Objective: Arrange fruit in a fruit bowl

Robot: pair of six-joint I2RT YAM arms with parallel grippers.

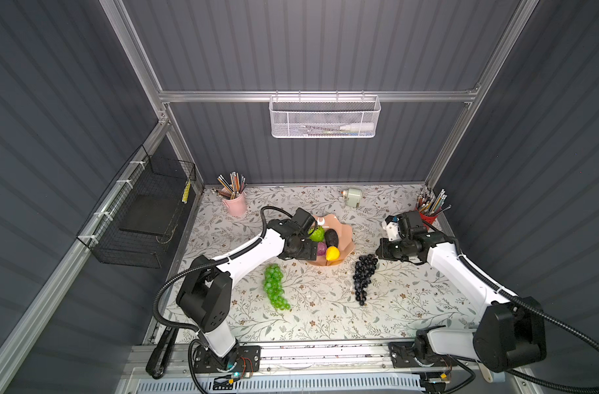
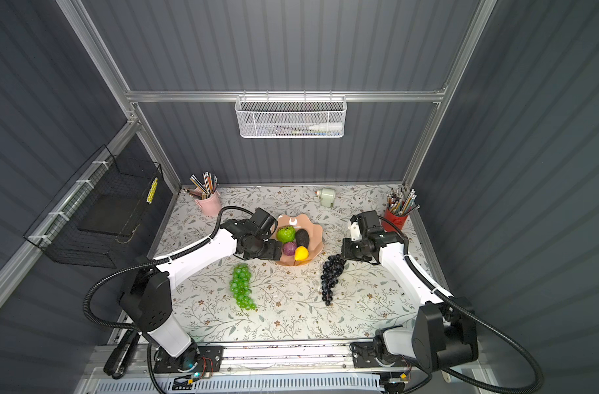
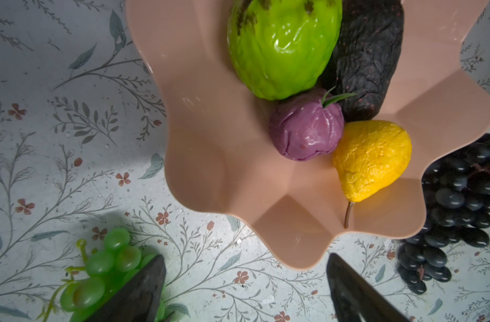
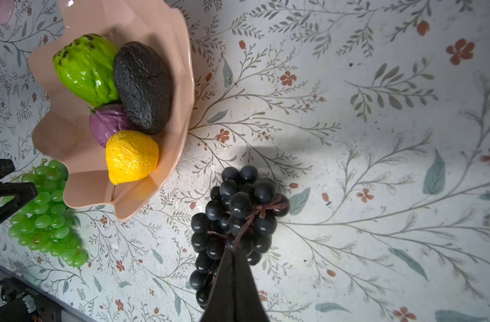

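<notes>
The pink scalloped fruit bowl (image 3: pixel 212 182) holds a green fruit (image 3: pixel 287 48), a dark avocado (image 3: pixel 368 59), a purple fruit (image 3: pixel 306 126) and a yellow pear (image 3: pixel 373 155). Over the bowl's near left side, my left gripper is open and empty. Black grapes (image 4: pixel 242 206) lie on the table to the bowl's right. My right gripper is shut, its tips over the brown stem in the middle of that bunch; whether the stem is pinched cannot be told. Green grapes (image 1: pixel 273 287) lie left of the bowl, toward the front.
A pink cup (image 1: pixel 235 205) with pencils stands back left, a red cup (image 2: pixel 395 220) with pencils back right. Behind the bowl sits a pale green pencil sharpener (image 1: pixel 353 197). The front middle of the table is bare.
</notes>
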